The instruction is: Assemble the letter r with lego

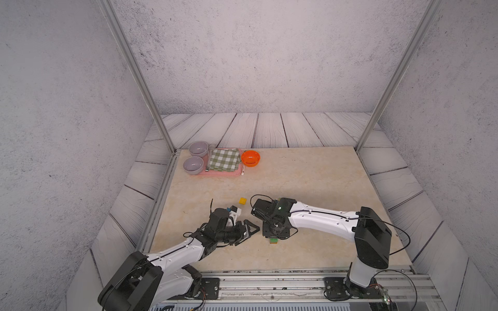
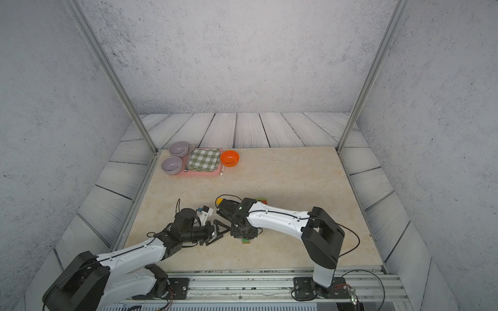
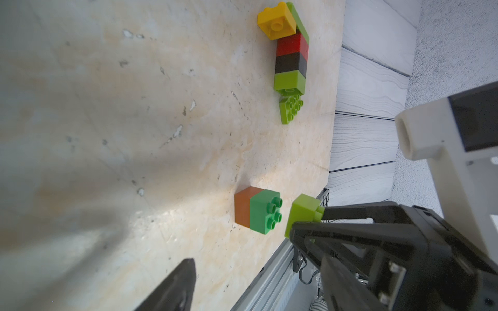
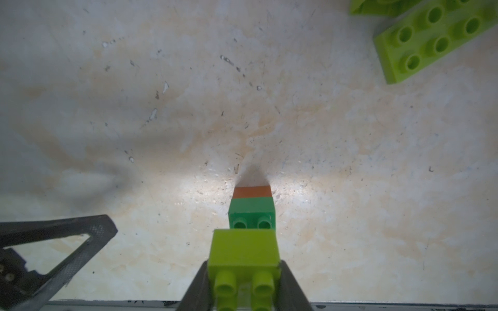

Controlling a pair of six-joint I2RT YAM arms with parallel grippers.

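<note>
A green brick (image 3: pixel 264 210) sits on an orange brick (image 3: pixel 242 206) on the table. My right gripper is shut on a lime brick (image 4: pixel 243 248), which hangs just above that pair. My left gripper (image 1: pixel 254 228), low at the left of the pair, stands part open with nothing between its fingers. Farther off in the left wrist view lie a column of lime (image 3: pixel 289 82), black (image 3: pixel 288 63) and red (image 3: pixel 289 45) bricks with a yellow brick (image 3: pixel 275 20), plus a lime eight-stud brick (image 3: pixel 290 108).
A loose yellow brick (image 1: pixel 242 200) lies behind my left arm. At the back left stand a pink tray (image 1: pixel 223 174) with bowls and a checked cloth, and an orange bowl (image 1: pixel 250 158). The back right of the table (image 1: pixel 321 171) is clear.
</note>
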